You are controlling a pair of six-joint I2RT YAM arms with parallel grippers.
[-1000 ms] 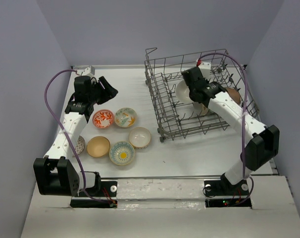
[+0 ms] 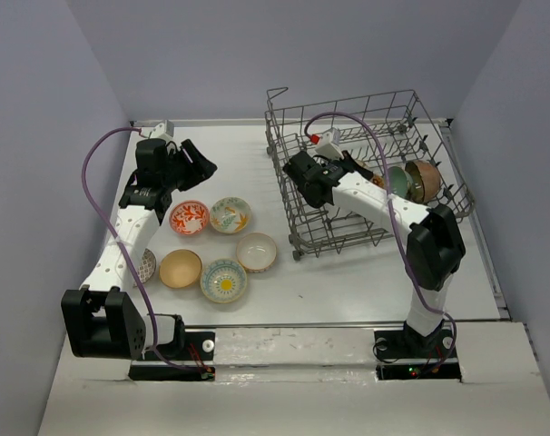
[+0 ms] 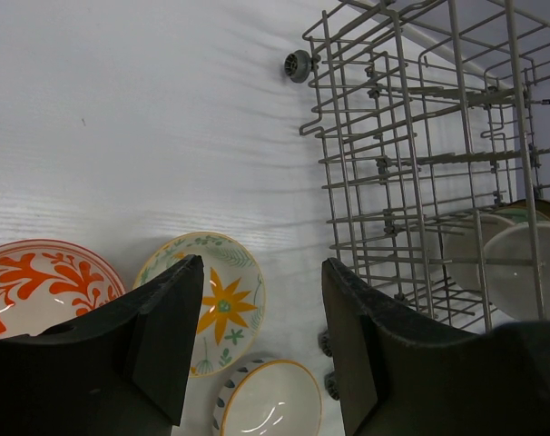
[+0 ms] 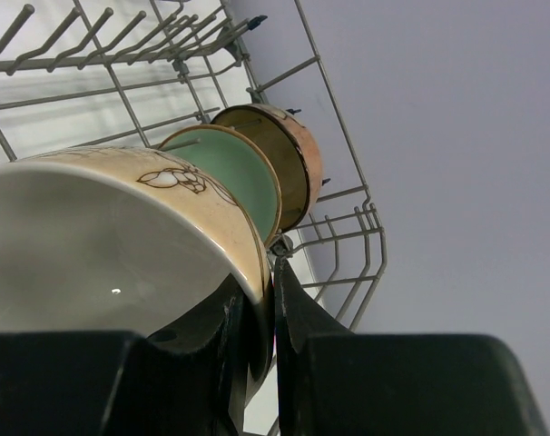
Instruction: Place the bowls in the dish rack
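Note:
In the right wrist view my right gripper is shut on the rim of a cream patterned bowl (image 4: 103, 245), inside the wire rack (image 2: 334, 243). Behind it stand a green bowl (image 4: 230, 186) and a brown bowl (image 4: 307, 159). My left gripper (image 2: 193, 163) is open and empty over the counter, above an orange-patterned bowl (image 2: 190, 211) and a floral bowl (image 2: 230, 214). A white bowl (image 2: 256, 251), a tan bowl (image 2: 180, 268), a yellow-centred bowl (image 2: 224, 282) and a patterned bowl (image 2: 146, 266) lie nearby. The top view hides much of the held bowl.
The rack fills the right half of the counter (image 2: 302, 295), its wire walls high around the right gripper. Bare counter lies behind the left-side bowls and in front of the rack. Grey walls border the left, back and right.
My right gripper has moved leftward within the rack. The left arm is unchanged.

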